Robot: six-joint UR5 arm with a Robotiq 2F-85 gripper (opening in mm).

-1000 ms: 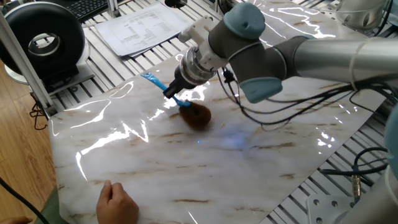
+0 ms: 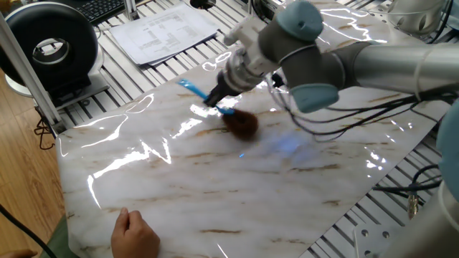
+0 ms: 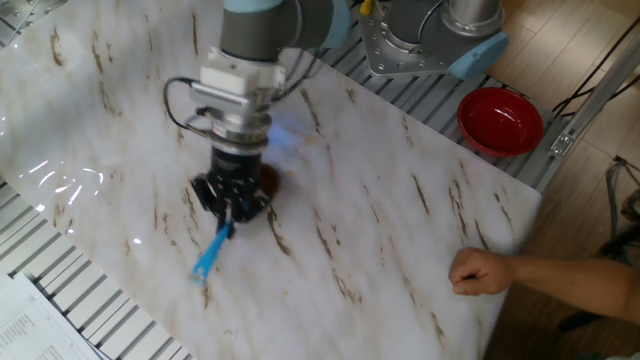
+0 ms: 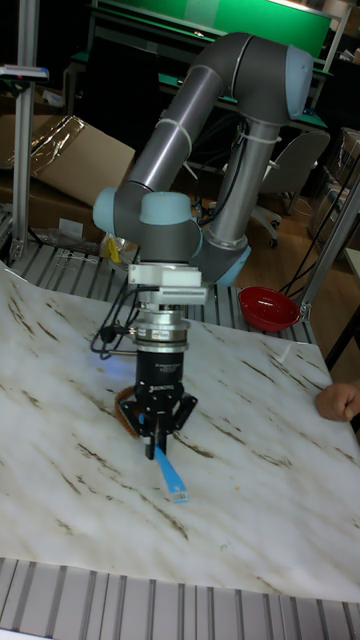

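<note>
A brush with a blue handle and a round brown bristle head is in my gripper. The fingers are closed around the handle, between its free end and the bristles. In exterior view 2 the blue handle sticks out in front of my gripper, while most of the brown head hides behind it. From exterior view 3, the handle slants toward the near side below my gripper. Whether the bristles touch the tabletop, I cannot tell.
The marbled tabletop is mostly bare. A person's fist rests on one side of it. Beyond the tabletop's edge, near the robot base, stands a red bowl. Papers lie off the sheet, beside a black ring-shaped device.
Over the last second my gripper and the brush have moved together, up and to the right in exterior view 1. The fist has stayed put.
</note>
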